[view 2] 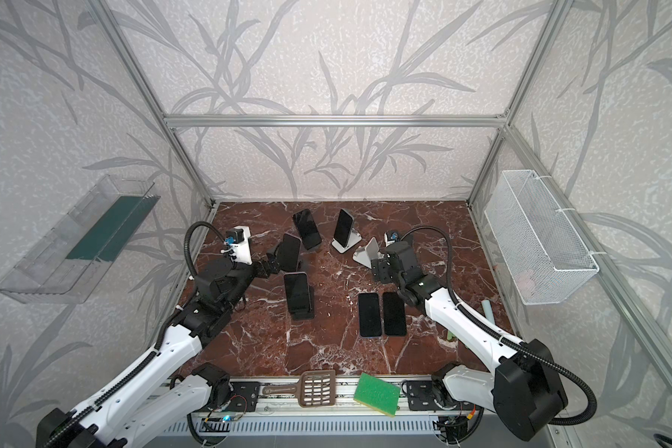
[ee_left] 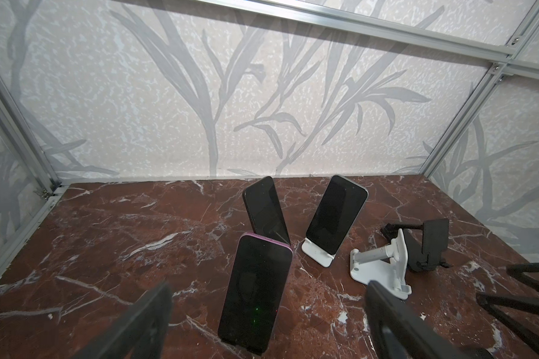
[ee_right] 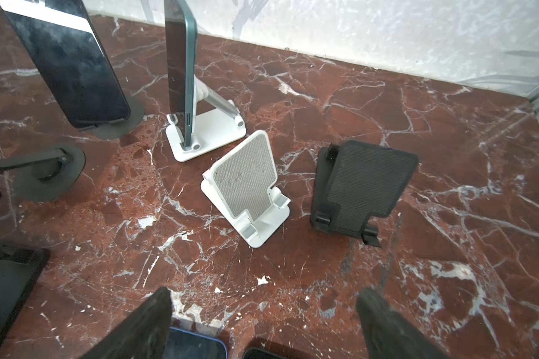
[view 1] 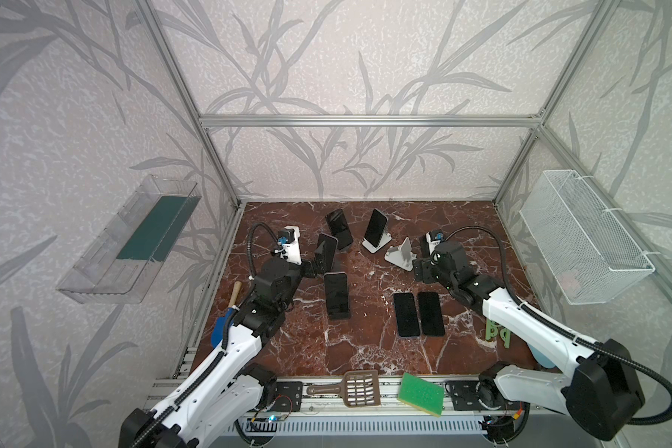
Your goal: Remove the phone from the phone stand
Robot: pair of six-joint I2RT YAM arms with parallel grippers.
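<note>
Phones lean on stands: one [view 1: 336,295] near centre, another [ee_left: 254,290] ahead of my left gripper, one [ee_left: 263,206] at the back, one on a white stand [ee_right: 181,71]. A white stand [ee_right: 245,179] and a black stand [ee_right: 365,185] are empty. Two phones [view 1: 406,313] [view 1: 430,313] lie flat at front right. My left gripper [view 1: 313,266] is open above the left-centre stands; my right gripper [view 1: 422,270] hovers beside the empty white stand, its fingertips apart in the right wrist view with nothing visible between them.
Wire baskets [view 1: 586,235] [view 1: 93,280] hang on both side walls. A blue trowel [view 1: 221,328], a spatula [view 1: 358,388] and a green sponge [view 1: 420,393] lie along the left and front edges.
</note>
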